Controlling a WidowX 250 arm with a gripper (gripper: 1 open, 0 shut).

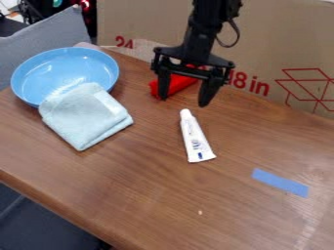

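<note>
The black gripper [186, 93] is open above the back of the wooden table, its two fingers spread in front of a red object [171, 82] that it partly hides. Whether it touches that object cannot be told. A white tube [196, 135] lies in front of the gripper, apart from it, near the middle of the table.
At the left are a blue bowl [62, 66] and a folded pale cloth [86, 117]. A blue strip [279, 182] lies at the right. Cardboard [284, 49] stands along the back. The front of the table is clear.
</note>
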